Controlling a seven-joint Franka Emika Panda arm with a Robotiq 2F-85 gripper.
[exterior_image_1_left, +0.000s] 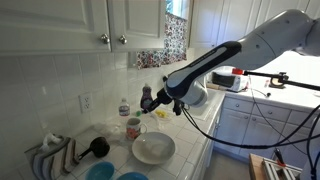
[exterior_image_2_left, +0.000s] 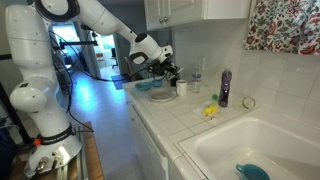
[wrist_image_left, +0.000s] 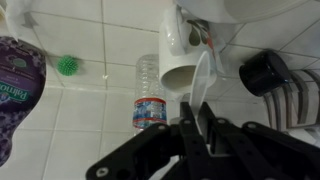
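In the wrist view my gripper is shut on a slim white utensil (wrist_image_left: 203, 82), whose far end points toward the mug. What kind of utensil it is cannot be told. The white mug (wrist_image_left: 183, 38) with a printed pattern lies just beyond it. From exterior view 1, the gripper (exterior_image_1_left: 155, 106) hangs above the counter, to the right of the mug (exterior_image_1_left: 134, 128) and above the white plate (exterior_image_1_left: 153, 149). In exterior view 2 the fingers are too small to make out.
A clear bottle (wrist_image_left: 148, 92) stands close beside the mug, and a dark purple soap bottle (wrist_image_left: 20, 85) is farther right. A black utensil (exterior_image_1_left: 95, 147) and blue dishes (exterior_image_1_left: 101, 172) occupy the near counter. The sink (exterior_image_2_left: 260, 135) lies beyond open counter.
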